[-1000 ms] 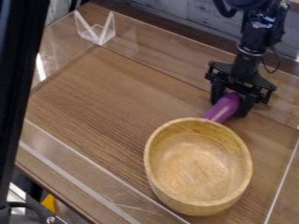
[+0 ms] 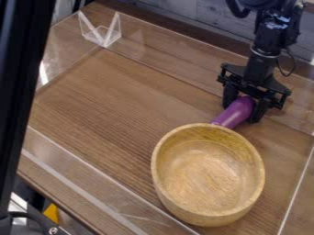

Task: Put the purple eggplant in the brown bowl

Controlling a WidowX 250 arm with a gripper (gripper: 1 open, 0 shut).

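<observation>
The purple eggplant (image 2: pixel 233 114) lies tilted behind the bowl, its lower end close to the far rim. Its upper part is hidden by my black gripper (image 2: pixel 251 106), which sits right over it with the fingers around its far end. Whether the fingers are pressed on it or only beside it cannot be made out. In front stands the brown bowl (image 2: pixel 207 174), a wide round one, with nothing inside. A small gap or a touch between eggplant and rim is too fine to tell.
A clear V-shaped plastic piece (image 2: pixel 101 30) stands at the far left of the wooden table (image 2: pixel 110 106). The table's middle and left are otherwise bare. A dark post (image 2: pixel 18 73) blocks the left edge of the view.
</observation>
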